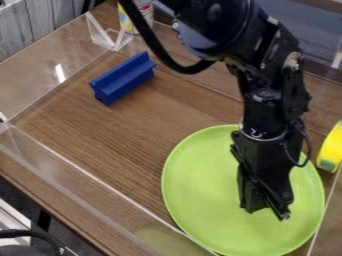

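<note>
The black arm comes down from the top right, and its gripper (262,199) hangs low over the right half of a large green plate (206,188). The gripper looks shut, with nothing visible between its fingers; whether it touches the plate is hard to tell.
A blue block-like holder (123,76) lies at the upper left on the wooden table (94,140). A yellow object (330,150) is at the right edge beside the plate. A can and a clear plastic piece stand at the top left. The table's middle left is bare.
</note>
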